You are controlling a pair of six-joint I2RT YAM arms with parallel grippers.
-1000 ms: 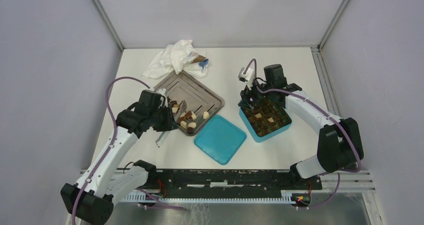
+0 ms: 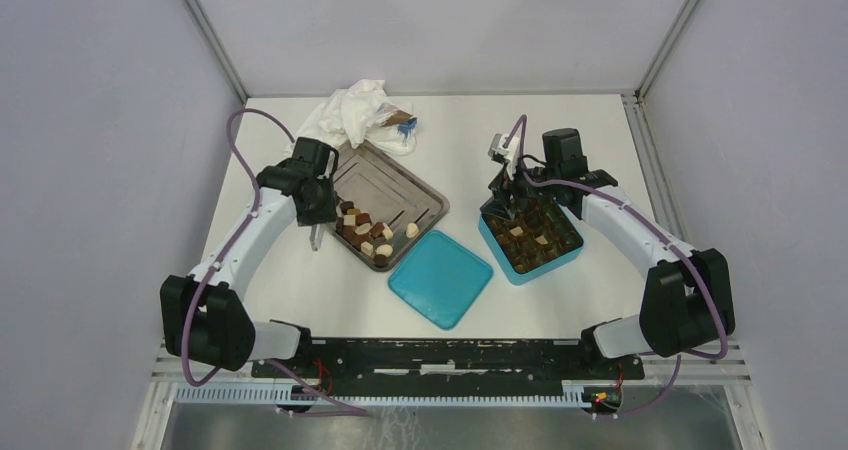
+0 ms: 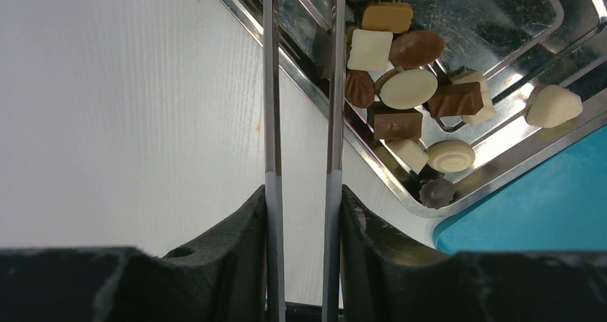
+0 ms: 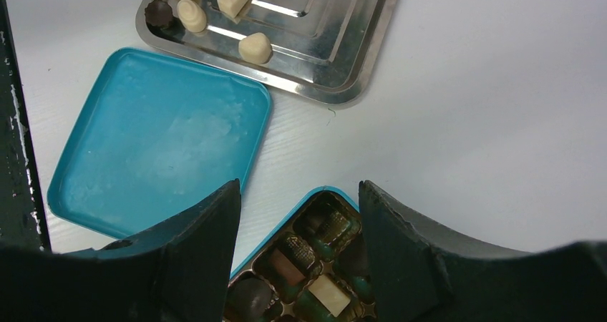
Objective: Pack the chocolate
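Observation:
In the left wrist view a pair of metal tongs [image 3: 273,122] runs upward between the fingers of my left gripper, which is shut on them. The tongs' two arms are apart and their tips are out of view. Beyond them, several brown and cream chocolates lie in the metal tray [image 2: 375,175], such as a white square piece [image 3: 369,50] and a pale oval one [image 3: 408,89]. My right gripper is open, above the corner of a blue box [image 2: 522,279] with brown compartments. Some compartments hold chocolates, including a cream piece [image 4: 329,295].
A flat blue lid [image 2: 440,280] lies between tray and box. White crumpled plastic [image 2: 352,116] lies at the back, by the tray's far corner. Bare table [image 2: 470,135] shows behind the lid and between tray and box.
My left arm has moved back and slightly left with the tongs, along the tray's left side, uncovering chocolates. The right gripper has shifted slightly to the right.

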